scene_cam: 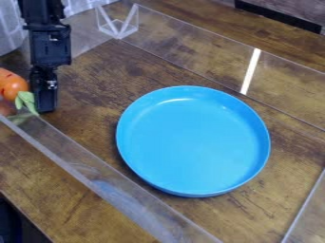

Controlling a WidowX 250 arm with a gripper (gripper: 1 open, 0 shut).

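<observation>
At the left edge of the view my black gripper (42,81) is low over the wooden surface, right beside an orange toy carrot (15,87) with a green top. The carrot is partly cut off by the frame. Whether anything is between the fingertips is hard to see, as they are small and dark against the carrot. A large blue plate (193,140) lies on the wood to the right.
Clear plastic walls edge the work area, one along the lower left (108,180) and others toward the back and right. A small clear bracket (117,24) stands at the back. The wood between gripper and plate is clear.
</observation>
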